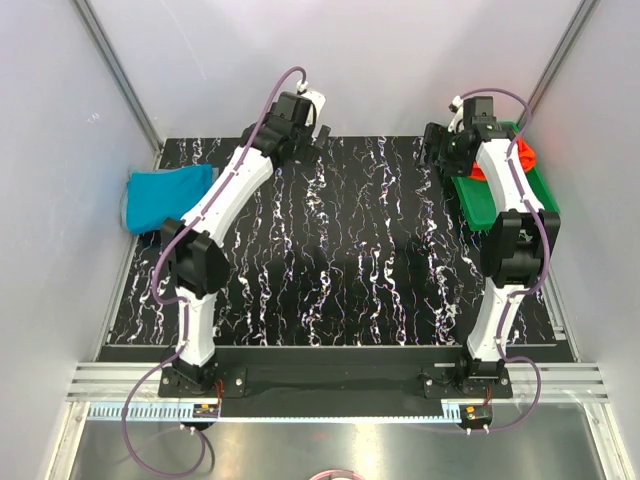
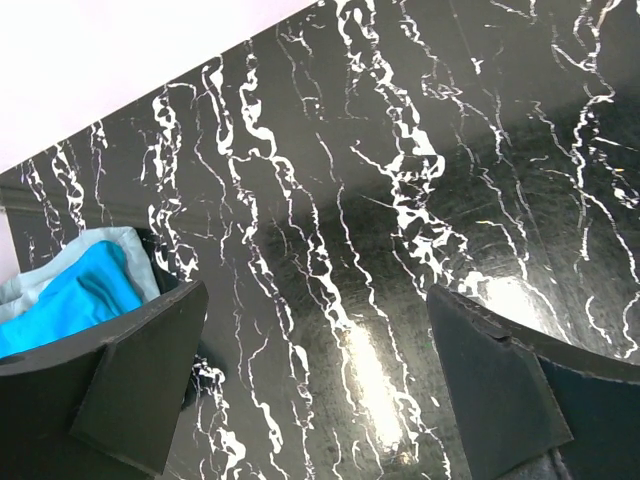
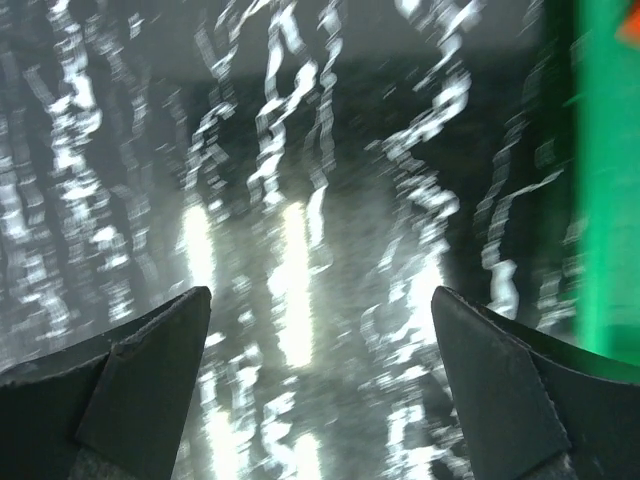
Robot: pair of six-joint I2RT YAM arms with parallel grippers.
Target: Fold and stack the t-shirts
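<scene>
A folded blue t shirt lies at the far left of the table, with a grey-white folded layer showing beneath it in the left wrist view. Orange cloth sits inside the green bin at the back right, partly hidden by the right arm. My left gripper stands open above the back of the table, right of the blue shirt, and holds nothing. Just left of the green bin, my right gripper is also open and empty; bare table shows between its fingers in the right wrist view.
The black, white-veined table is clear across its middle and front. White walls rise along the back and both sides. The green bin's near wall is close to the right gripper.
</scene>
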